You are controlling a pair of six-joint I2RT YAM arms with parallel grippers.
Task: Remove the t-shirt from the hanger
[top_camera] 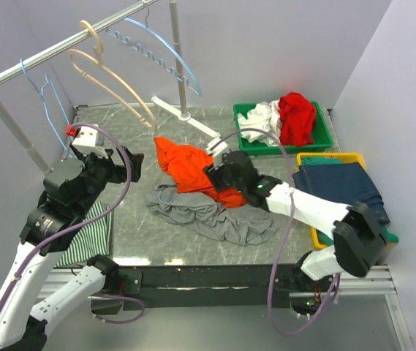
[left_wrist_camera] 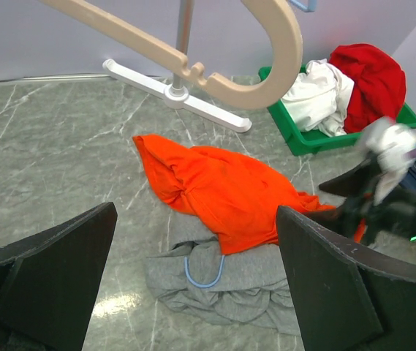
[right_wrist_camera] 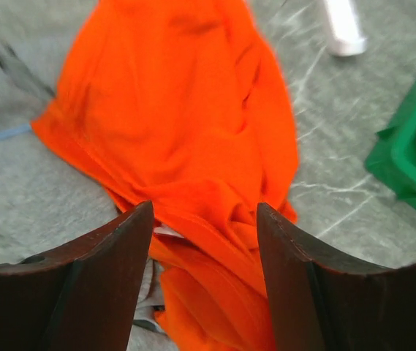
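An orange-red t-shirt (top_camera: pixel 189 164) (left_wrist_camera: pixel 222 190) (right_wrist_camera: pixel 164 117) lies crumpled on the marble table, overlapping a grey garment (top_camera: pixel 215 219). Part of a blue hanger (left_wrist_camera: pixel 202 284) shows on the grey garment. A beige hanger (top_camera: pixel 120 91) (left_wrist_camera: pixel 262 44) hangs empty from the rail. My right gripper (top_camera: pixel 211 164) is open, low over the orange shirt, with orange fabric below and between its fingers. My left gripper (top_camera: pixel 123 164) is open beside the rail's lower hangers, high over the table, holding nothing.
A green bin (top_camera: pixel 259 146) with white and red clothes stands at the back right, a yellow bin (top_camera: pixel 361 161) with dark clothes at the right. A striped cloth (top_camera: pixel 83 241) lies at the left. The rack's foot (top_camera: pixel 200 128) is on the table. Bare table lies at centre-left.
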